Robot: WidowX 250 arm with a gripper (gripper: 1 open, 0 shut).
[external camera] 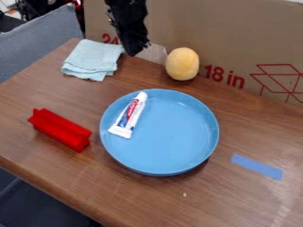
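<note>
My black gripper (133, 43) is at the top of the view, above and behind the folded pale blue cloth (92, 58) and left of a pale yellow rounded object (182, 64); its fingers are dark and small, with nothing visible held. A blue plate (172, 137) sits on the wooden table with a toothpaste tube (128, 114) lying on its left side. A red object (60, 130) lies left of the plate.
A cardboard box (249, 40) stands along the back. A strip of blue tape (257, 167) is on the table at the right. The table's left edge borders a grey surface and a dark area. The right of the table is mostly clear.
</note>
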